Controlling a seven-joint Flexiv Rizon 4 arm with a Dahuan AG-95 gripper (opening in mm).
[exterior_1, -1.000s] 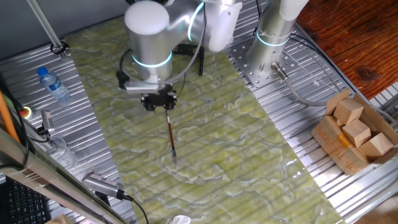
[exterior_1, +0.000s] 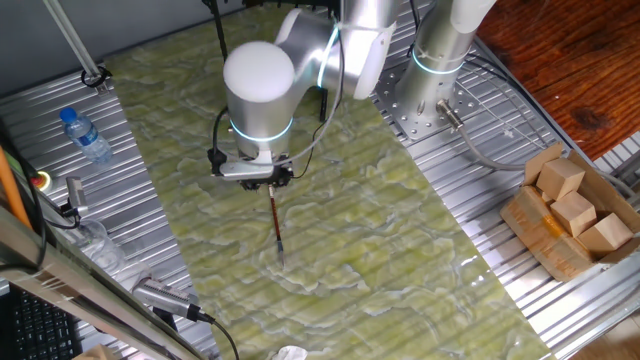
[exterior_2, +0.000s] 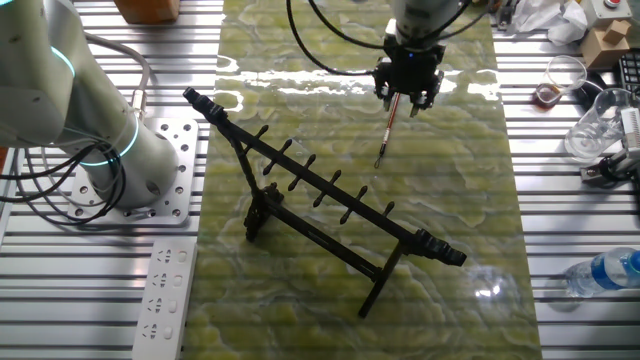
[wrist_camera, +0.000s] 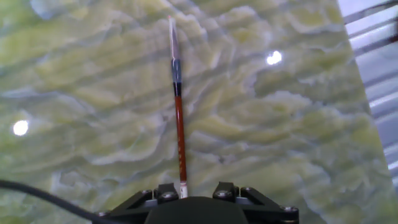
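Observation:
A brush (wrist_camera: 180, 127) with a reddish-brown handle, dark ferrule and pale pointed tip lies on the green marbled mat (wrist_camera: 267, 137). The wrist view shows the end of its handle running in below my gripper, whose fingers stand apart, open. That handle end is partly hidden by the gripper body and lies left of the middle of the gap. In exterior view 1 the gripper (exterior_1: 267, 184) is over the handle end of the brush (exterior_1: 277, 225), tip pointing away from it. A black rack (exterior_2: 320, 185) with several pegs stands on the mat in exterior view 2.
An open cardboard box (exterior_1: 545, 235) holds wooden blocks beside the mat. A water bottle (exterior_1: 87, 136) and clear cups are off the opposite edge. A white power strip (exterior_2: 165, 295) lies near the arm's base. The mat around the brush tip is clear.
In exterior view 1 my gripper has shifted right and slightly down the picture, closer over the handle end. The brush has stayed in place.

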